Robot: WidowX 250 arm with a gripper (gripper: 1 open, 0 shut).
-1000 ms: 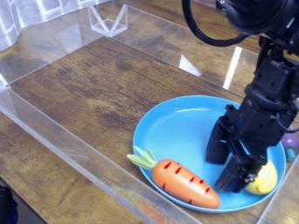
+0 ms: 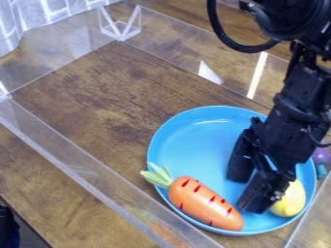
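Observation:
A blue plate point(image 2: 195, 145) lies on the wooden surface. On its front left is an orange toy carrot point(image 2: 203, 203) with green leaves. My black gripper point(image 2: 258, 184) is low over the right half of the plate, open, with its fingers beside a yellow object point(image 2: 291, 200) at the plate's right edge. Whether the fingers touch it I cannot tell.
Clear plastic walls edge the wooden surface point(image 2: 91, 97), whose left part is bare. A small purple object point(image 2: 320, 157) is partly visible right of the plate, behind the gripper. A white cloth point(image 2: 26, 19) is at the top left.

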